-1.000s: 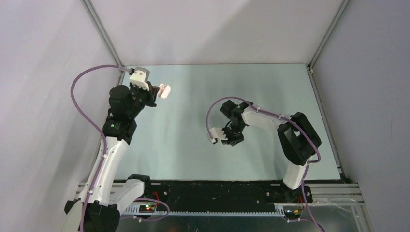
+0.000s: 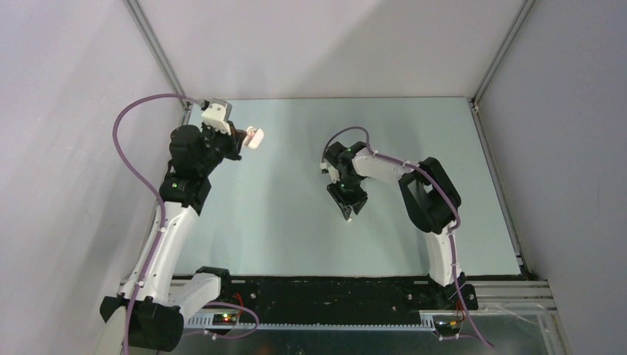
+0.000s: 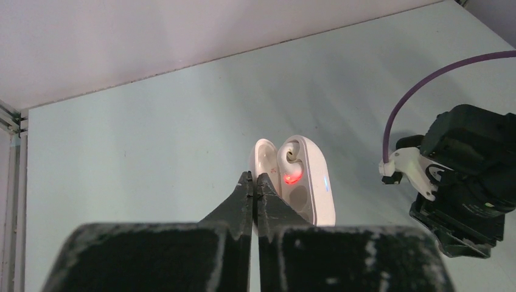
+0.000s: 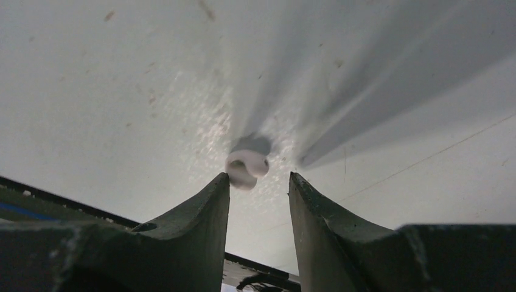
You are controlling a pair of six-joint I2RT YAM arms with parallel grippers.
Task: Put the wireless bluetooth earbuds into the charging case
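Note:
The opened white charging case (image 3: 320, 188) is at the tips of my left gripper, which is shut and seems to pinch its thin edge; the exact contact is hidden behind the fingers. One earbud (image 3: 292, 167) sits in the case with a red glow beside it, and the other socket (image 3: 299, 197) looks empty. In the top view, the case (image 2: 253, 137) is at the left arm's tip. A loose white earbud (image 4: 246, 168) lies on the table below my right gripper. That gripper is part open, nothing gripped, with the earbud nearer its left-hand finger.
Bare pale table (image 2: 288, 222) stretches between the two arms. Its front edge (image 2: 318, 276) runs along a dark strip, not far from the loose earbud. A purple cable (image 2: 436, 185) runs along the right arm.
The right gripper covered the earbud's area about a second ago, and has since turned so the earbud shows. The left arm and the case have barely shifted together.

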